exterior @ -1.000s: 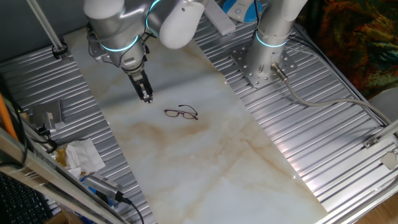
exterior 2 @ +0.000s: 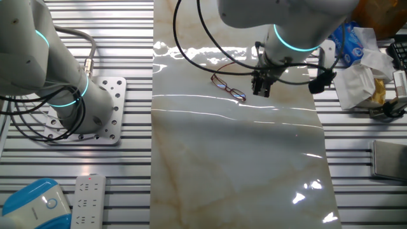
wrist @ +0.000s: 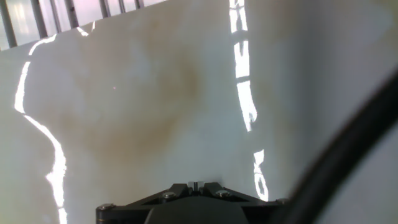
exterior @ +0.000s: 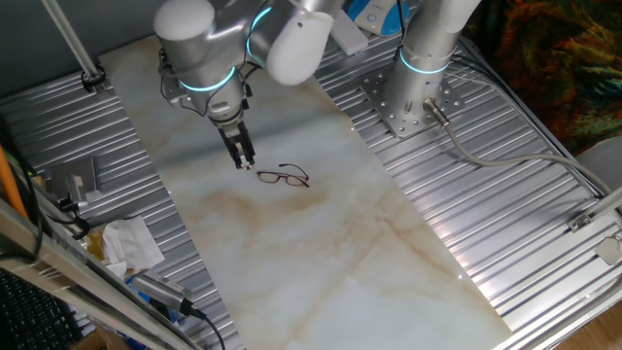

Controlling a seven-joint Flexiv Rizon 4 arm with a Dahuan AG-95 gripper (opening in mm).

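Note:
A pair of thin dark-framed glasses [exterior: 282, 176] lies on the marbled board, one temple arm extending toward the back. From the other side, the glasses [exterior 2: 228, 89] look reddish and sit beside my gripper [exterior 2: 261, 85]. In exterior view 1, my gripper [exterior: 244, 165] hangs above the board, just left of the glasses and apart from them. Its fingers are together with nothing visible between them. The wrist view shows the gripper shut at the bottom edge; the glasses do not appear there.
The marbled board [exterior: 360, 262] is otherwise clear. White tissue [exterior: 132, 243] and a cylindrical device [exterior: 161, 290] lie off its left side. A power strip [exterior 2: 88, 200] and a blue-and-white box [exterior 2: 39, 202] stand near the robot base. A black cable [wrist: 348, 149] crosses the wrist view.
Over the last second my gripper has moved right and slightly toward the front, closer to the glasses. The glasses have not moved.

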